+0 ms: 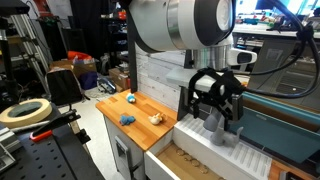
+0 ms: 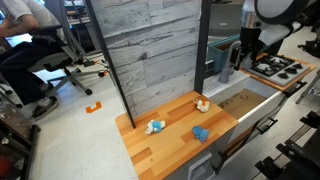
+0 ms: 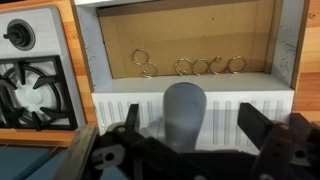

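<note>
A grey, bottle-like object (image 3: pixel 183 115) stands upright on the white ribbed ledge (image 3: pixel 230 112) behind an open drawer. My gripper (image 1: pixel 216 116) is open over it, one dark finger (image 3: pixel 130 117) to the left of the object and the other finger (image 3: pixel 250 122) to its right in the wrist view. Bare gaps show on both sides, so neither finger appears to touch it. From the first exterior view, the gripper partly hides the grey object's upper part. The second exterior view shows the grey object (image 2: pixel 226 72) near the dark fingers.
The open drawer (image 3: pixel 205 50) holds several small metal rings or hooks. A stove top (image 3: pixel 38 95) lies beside the ledge. On the wooden counter (image 2: pixel 165 145) are a blue item (image 2: pixel 200 133), a blue-white item (image 2: pixel 155 127) and an orange-white item (image 2: pixel 202 105). A plank wall rises behind.
</note>
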